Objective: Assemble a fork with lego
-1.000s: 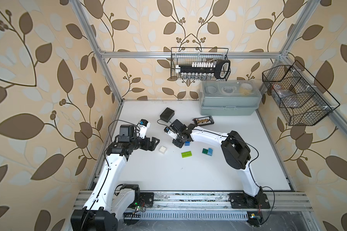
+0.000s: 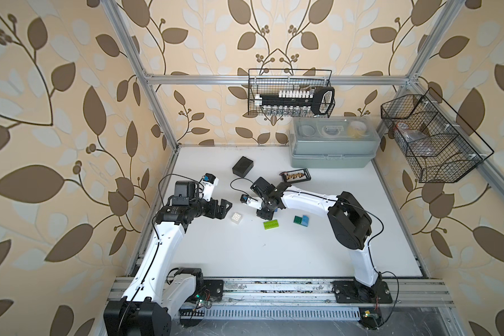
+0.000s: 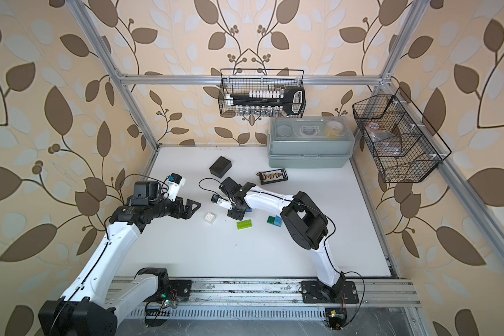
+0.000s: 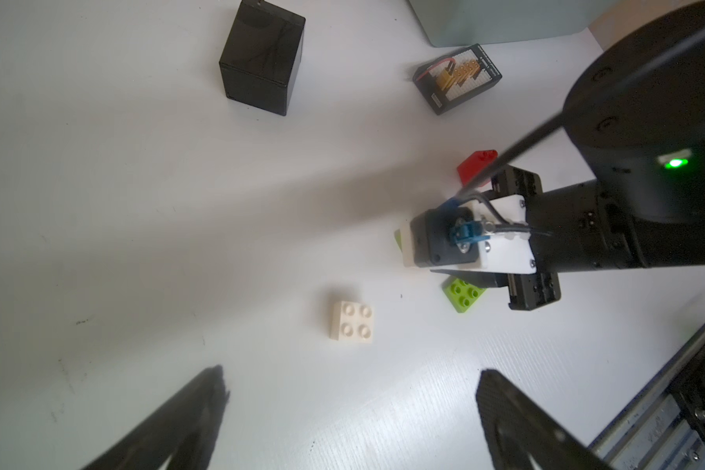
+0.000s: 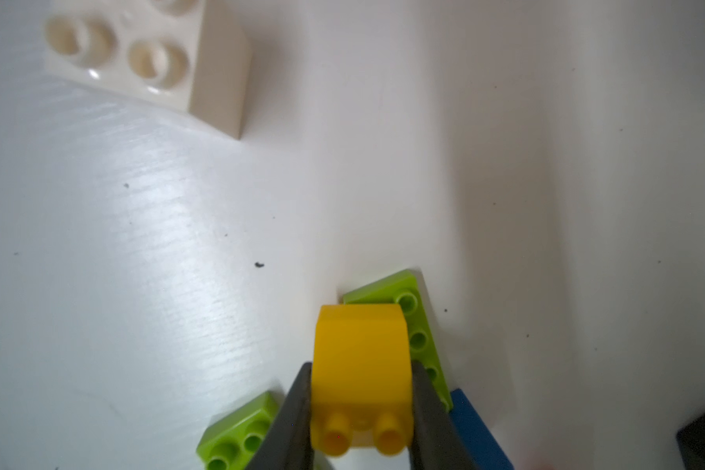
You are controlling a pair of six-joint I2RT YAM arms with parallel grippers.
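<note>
My right gripper is shut on a yellow brick [image 5: 360,340], whose studs face the bottom of the right wrist view. Behind this brick lies a lime-green studded piece [image 5: 417,341], partly covered; whether the two touch, I cannot tell. A blue brick [image 5: 479,438] adjoins the green piece's lower end. Another lime-green brick [image 5: 239,437] lies to the left. The white brick [image 4: 353,322] rests alone on the table. Over the left side, my left gripper stands open and empty. In the left wrist view a red brick [image 4: 475,167] shows beside the right arm.
A dark green brick [image 2: 298,220] and a light blue brick [image 2: 304,221] sit together at the right. Behind are a black box [image 2: 242,166], a small black case [image 2: 295,175] and a large grey-green container [image 2: 334,146]. The front of the table is clear.
My right gripper has moved right and toward the front edge. It now hides most of the blue brick from above. The left arm has stayed still.
</note>
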